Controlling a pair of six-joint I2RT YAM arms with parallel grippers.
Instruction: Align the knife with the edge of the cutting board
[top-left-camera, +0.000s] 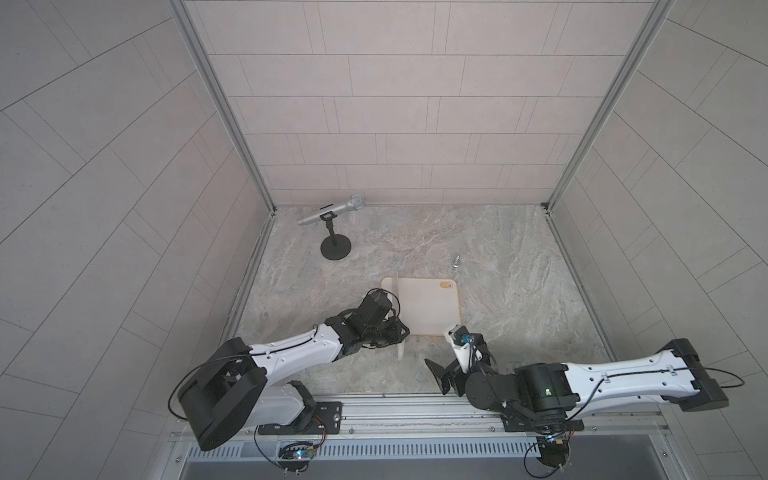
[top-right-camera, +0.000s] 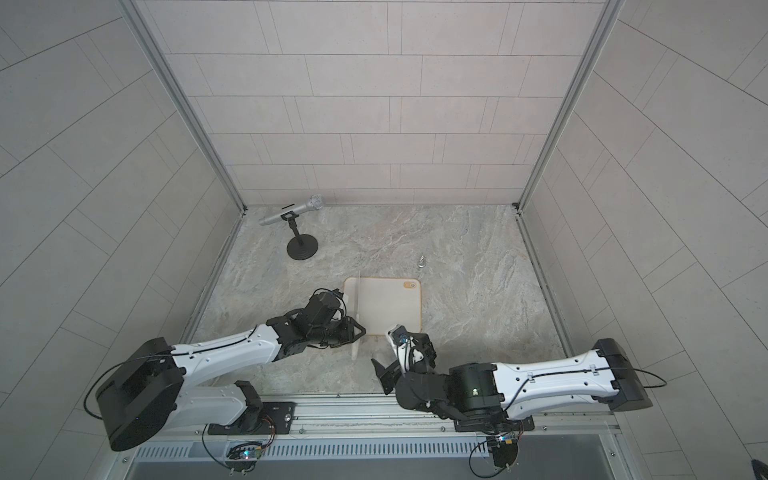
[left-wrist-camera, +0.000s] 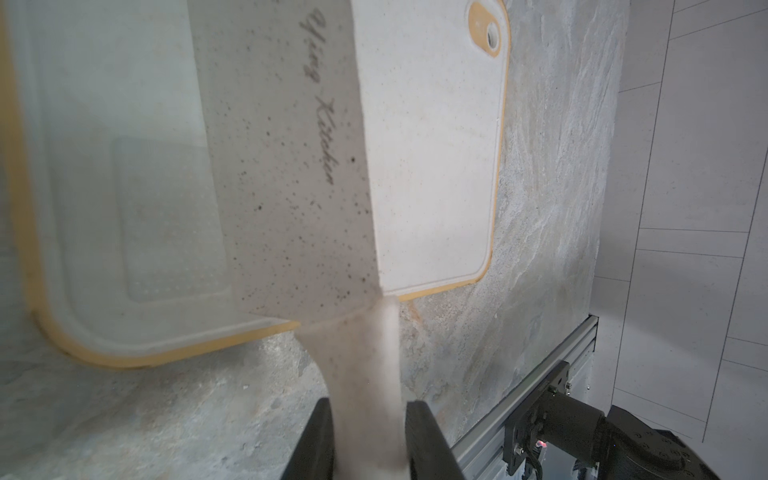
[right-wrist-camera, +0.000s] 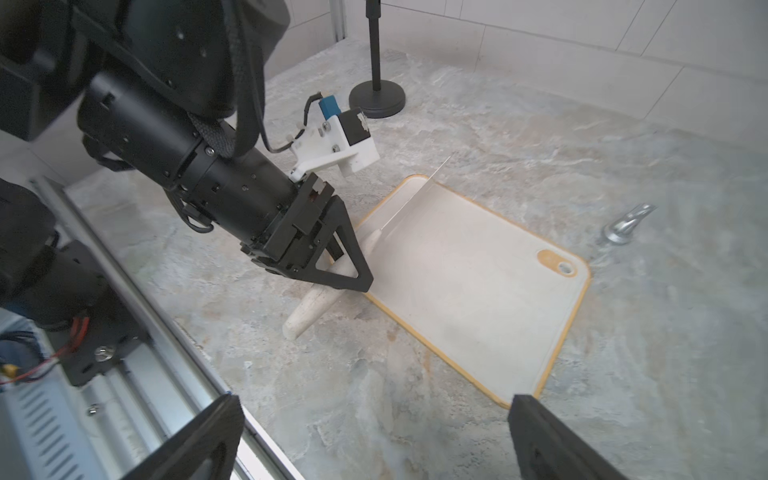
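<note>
A white-handled knife (left-wrist-camera: 284, 160) marked "Ying Kitchen" lies along the left part of the cream cutting board (right-wrist-camera: 468, 284), its handle (left-wrist-camera: 364, 376) reaching past the near edge. My left gripper surrounds that handle, one finger either side; whether it is closed tight on it is unclear. My right gripper is open in the lower foreground, short of the board, nothing between its fingers.
A microphone on a black stand (top-left-camera: 335, 246) stands back left. A small metal object (right-wrist-camera: 622, 228) sits behind the board. The marble surface is clear to the right. A metal rail runs along the front.
</note>
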